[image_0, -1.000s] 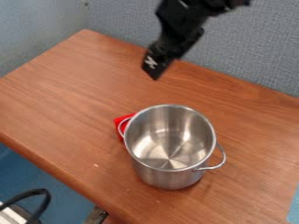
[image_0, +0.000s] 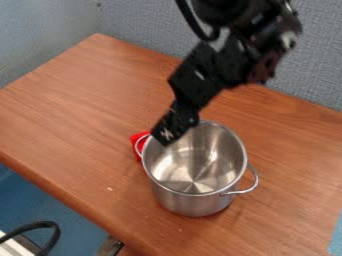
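A steel pot (image_0: 197, 190) with two side handles stands toward the front right of the wooden table. A red object (image_0: 139, 142) sits at its left, partly hidden behind it. The black arm reaches down from the top, and its gripper (image_0: 167, 130) is just over the pot's back left rim, near the red object. Whether the fingers are open or shut, or hold anything, I cannot tell.
The table (image_0: 80, 100) is bare on the left and at the back right. Grey panels (image_0: 40, 35) stand along its back. A black cable (image_0: 51, 232) and other items lie off the table at the bottom left.
The arm has moved down and toward the viewer, from above the open table behind the pot to the pot's back left rim. The pot has stayed in place.
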